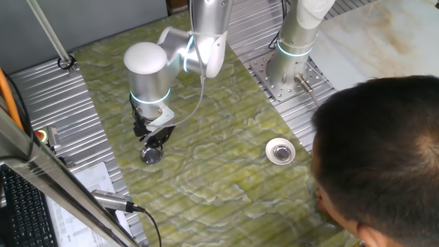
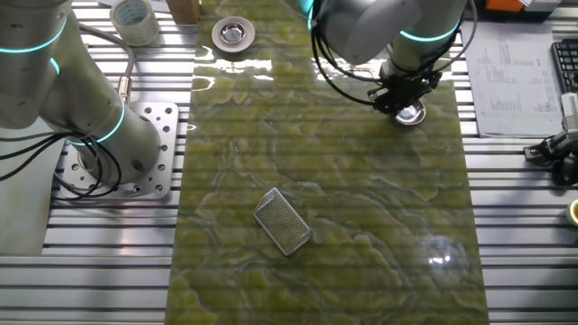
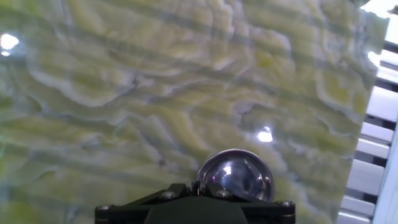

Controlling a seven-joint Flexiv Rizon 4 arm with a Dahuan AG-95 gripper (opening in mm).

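A small shiny metal bowl [image 1: 151, 155] is at the fingertips of my gripper [image 1: 156, 142], near the left side of the green marbled mat. In the wrist view the gripper has its fingers together at the left rim of the bowl [image 3: 239, 174], with the thin rim seemingly pinched between them. Much of the bowl's near side is hidden behind the fingers. Exterior view 2 shows the bowl [image 2: 411, 113] partly below the dark gripper [image 2: 395, 101]. Whether it touches the mat is hard to tell.
A white dish [image 1: 270, 153] with a metal cup [image 1: 282, 152] in it stands on the right of the mat. A flat metal grater [image 2: 282, 222] lies on the mat. A person's head [image 1: 384, 151] leans in at the right. My arm's base [image 2: 135, 149] stands beside the mat.
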